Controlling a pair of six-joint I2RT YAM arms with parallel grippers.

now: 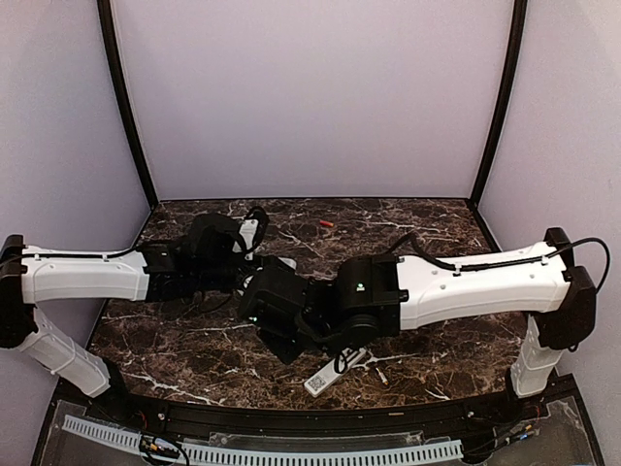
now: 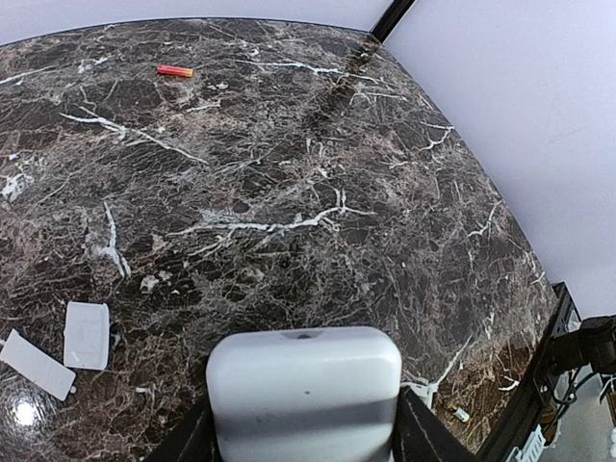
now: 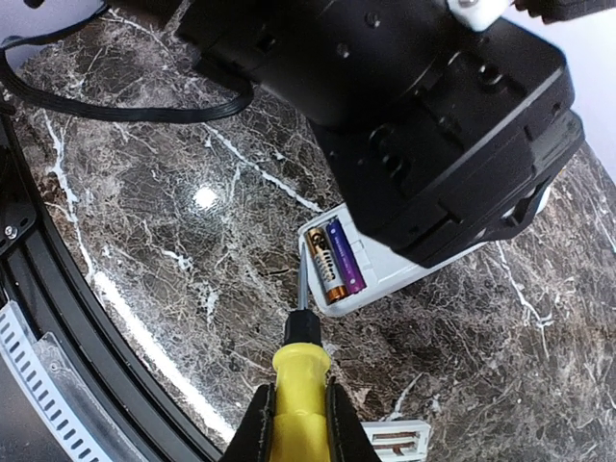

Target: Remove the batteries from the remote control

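My left gripper is shut on the white remote control [image 2: 304,371], its fingers on either side. In the right wrist view the open battery bay of the remote control [image 3: 373,262] shows two batteries side by side: a copper-and-black battery [image 3: 324,265] and a purple battery [image 3: 346,257]. A yellow-handled screwdriver [image 3: 302,371] is held by my right gripper, shut around the handle. The thin tip of the screwdriver reaches the bay's edge beside the copper battery; whether it touches cannot be told. From the top, the arms hide most of this.
A red battery [image 1: 326,223] lies alone at the back of the table. Near the front, a white slotted holder [image 1: 320,382] lies partly under the right arm. Two small white pieces, a square one [image 2: 87,337] and a flat one [image 2: 37,365], rest on the marble. The back right is clear.
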